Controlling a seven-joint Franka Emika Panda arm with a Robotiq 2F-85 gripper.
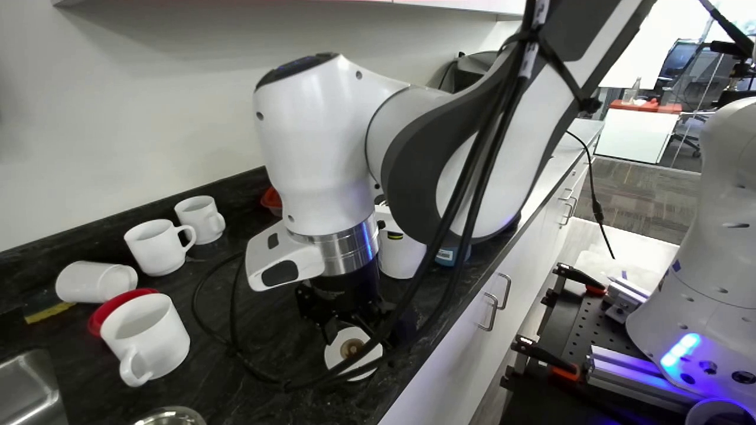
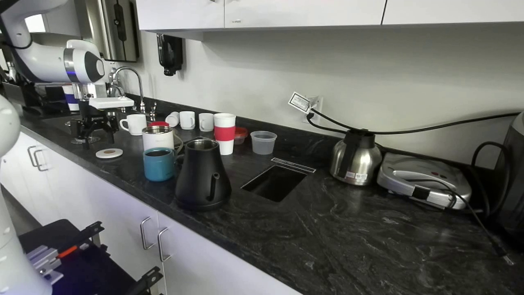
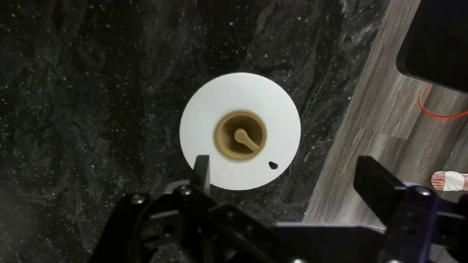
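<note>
A round white lid (image 3: 202, 114) with a tan recessed centre and a small dark hole lies flat on the dark counter near its front edge. In the second exterior view the lid (image 2: 109, 153) rests in front of the mugs. My gripper is open above it, with empty space between the fingers. One finger (image 3: 201, 171) overlaps the lid's lower-left rim in the wrist view; the other appears beyond the counter edge. From the side, the gripper (image 2: 100, 135) hangs close over the lid without visibly holding it.
White mugs (image 1: 145, 333) and a red lid stand toward the wall. A teal mug (image 2: 158, 164), black kettle (image 2: 202, 177) and red-banded cup (image 2: 224, 132) crowd the counter beyond. A sink (image 1: 28, 389) lies to one side. The arm's cables loop beside the lid.
</note>
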